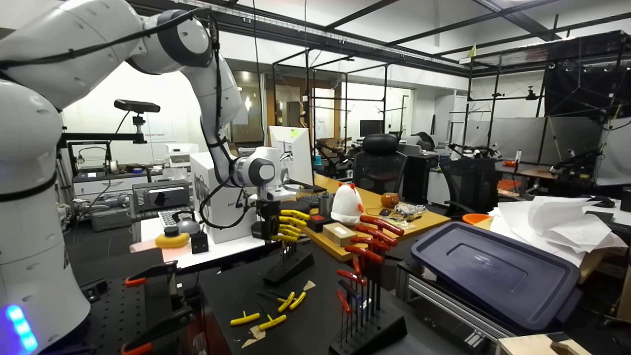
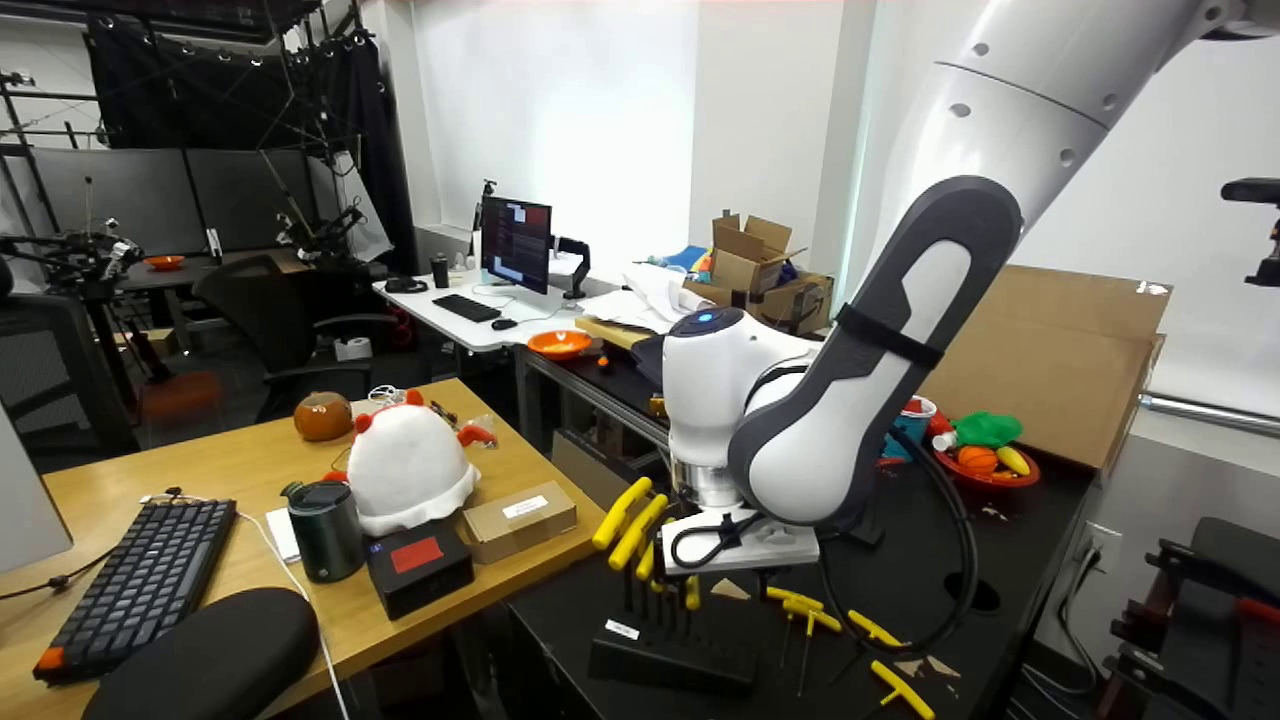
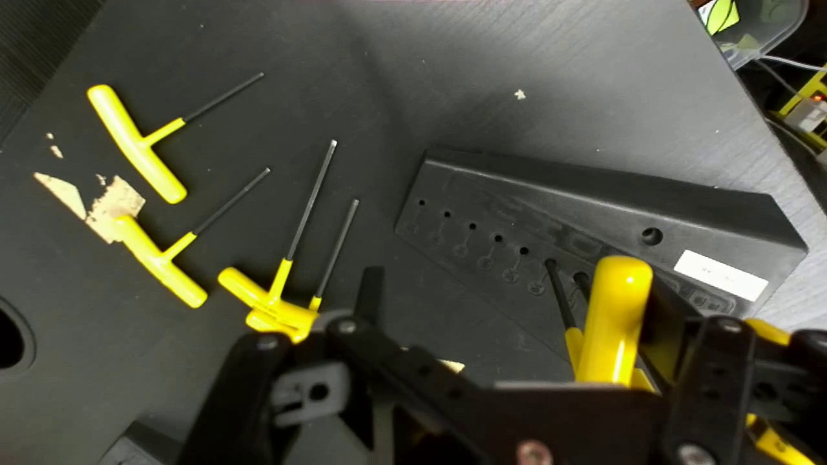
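Note:
My gripper [image 1: 270, 220] stands open beside the yellow T-handles [image 1: 291, 225] that rise from the small black stand [image 1: 289, 268]. In the wrist view, one upright yellow handle [image 3: 617, 321] shows between the spread fingers, close to the right-hand one; whether they touch I cannot tell. Along that stand [image 3: 496, 209] runs a row of empty holes at the left end, with tools still in the others. Several yellow T-handle hex keys [image 3: 138, 144] lie loose on the black table to the left. In exterior view 2 the arm hides most of the fingers.
A second stand [image 1: 369, 334] with red-handled keys rises at the front right of the table. Tan scraps [image 3: 116, 208] lie near the loose keys. A wooden desk [image 2: 528, 558] with a plush toy [image 2: 408, 468] and a small cardboard box [image 2: 519, 522] adjoins the table.

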